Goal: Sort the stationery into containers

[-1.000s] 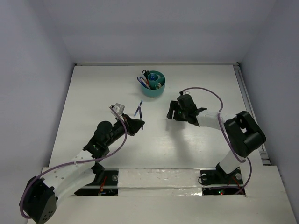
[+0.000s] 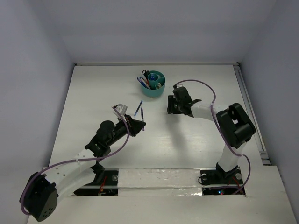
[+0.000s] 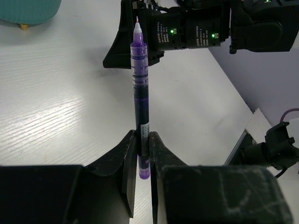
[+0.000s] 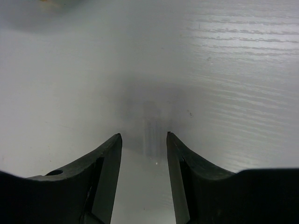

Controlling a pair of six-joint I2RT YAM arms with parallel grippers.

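Note:
A teal round container (image 2: 154,92) at the back holds pens and scissors. My left gripper (image 2: 140,124) is shut on a dark purple pen (image 3: 140,102), held upright in its wrist view. A blue pen (image 2: 138,108) lies on the table just left of the held pen in the top view. My right gripper (image 2: 170,108) is low over the table, right of and below the container, part open; its two fingers show in the right wrist view with a small clear plastic piece, like a pen cap, lying on the table between them.
The white table (image 2: 93,88) is clear at left, front centre and far right. Grey walls border it, with a metal rail along the back and right edges.
My right arm has moved up toward the back of the table, and its fingers look closer together than a second ago. The left gripper with its pen has shifted very slightly.

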